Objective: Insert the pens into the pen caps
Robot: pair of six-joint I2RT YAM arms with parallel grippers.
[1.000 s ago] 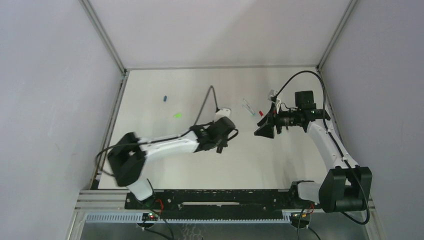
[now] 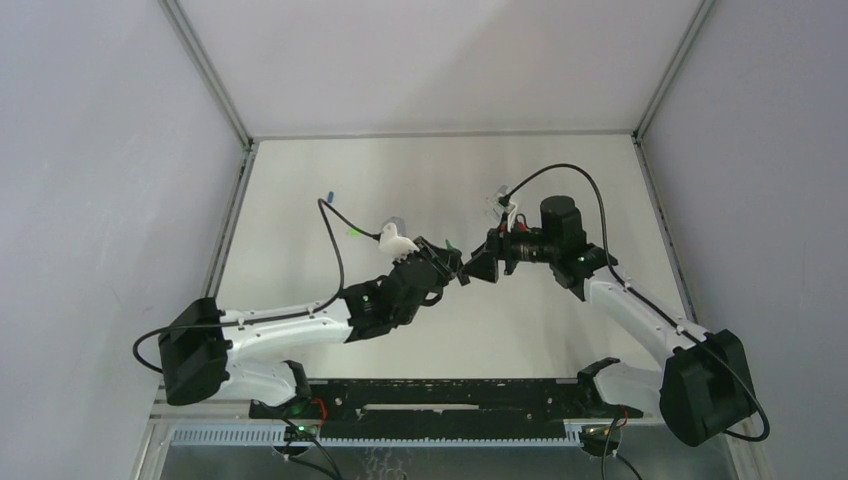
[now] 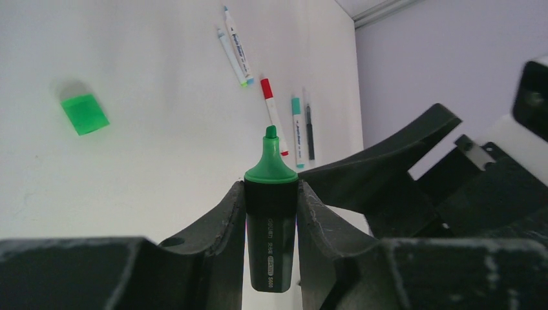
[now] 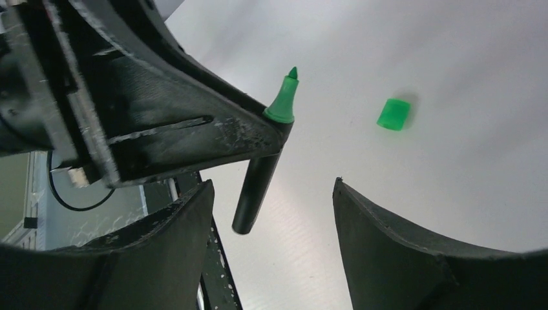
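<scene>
My left gripper is shut on a highlighter with a black body, green collar and green tip, the tip pointing up in the left wrist view. A bright green cap lies apart on the table; the right wrist view shows the same cap at upper right. My right gripper is open, its fingers wide apart. Between them in that view appears the bare lower end of the highlighter, without visible contact. From above, the two grippers nearly meet mid-table, the right one just right of the left one.
Several white markers lie on the table, among them a red-capped one and a teal-capped one, with a dark pen beside them. A small blue piece rests at the back left. The front middle of the table is clear.
Over the last second my right gripper has moved left toward the left gripper. The left arm has swung and its gripper has turned, bringing the highlighter's green end into the top view.
</scene>
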